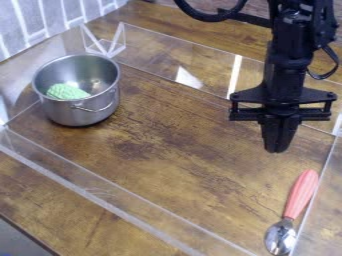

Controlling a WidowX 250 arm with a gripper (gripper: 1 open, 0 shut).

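The black gripper (278, 138) hangs over the right side of the wooden table, pointing down and shut, with nothing visible between its fingers. A steel pot (90, 106) stands at the upper left with a green textured item (64, 92) inside it. At the lower right lies a spoon-like utensil (299, 198) with a red handle and a metal head, below and apart from the gripper.
Clear acrylic edges mark the table (154, 170). A white panel (34, 25) borders the back left. The middle and front left of the table are free.
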